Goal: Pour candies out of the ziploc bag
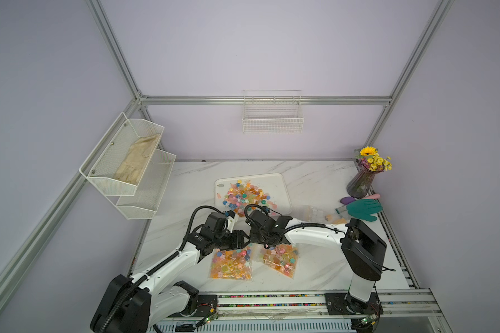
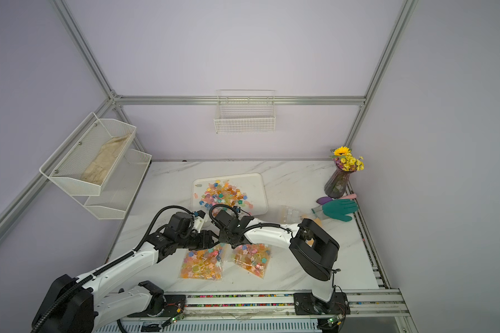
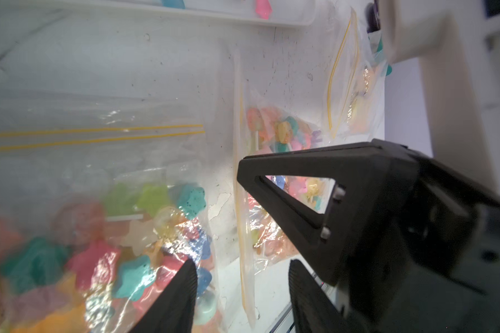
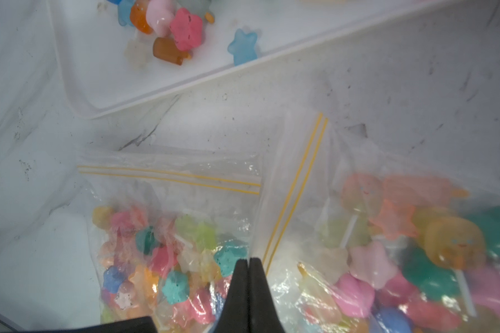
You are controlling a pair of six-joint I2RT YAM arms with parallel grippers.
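Two clear ziploc bags of colourful candies lie flat near the table's front: a left bag [image 1: 230,265] and a right bag [image 1: 280,259]. The left bag's yellow zip strip [image 4: 172,177] runs crosswise; the right bag's zip strip [image 4: 297,188] slants. My right gripper is shut, its tips at the right bag's mouth edge; whether film lies between them I cannot tell. Facing it, my left gripper stands part open, with the right bag's edge [image 3: 243,244] visible in the gap between its fingers.
Behind the grippers, a white tray [image 1: 280,191] holds loose candies [image 1: 244,195]. Another clear bag [image 1: 315,214] lies to the right, beside a teal glove [image 1: 364,209] and a flower vase [image 1: 361,183]. The table's left side is clear.
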